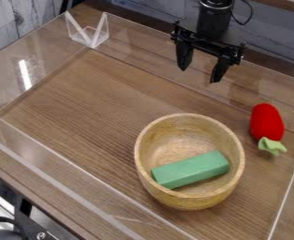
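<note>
My black gripper [199,59] is at the top centre, pointing down over the bare wooden surface with its two fingers spread and nothing visible between them. A wide beige bowl [157,145] sits at the lower middle, holding a green block [191,170]. To its upper right lies a red object [267,119] with a pale green piece [271,146] at its lower end.
The left and centre of the wooden surface [75,112] are mostly clear. A small clear V-shaped piece [91,28] stands near the back left. The board's raised back edge runs along the top.
</note>
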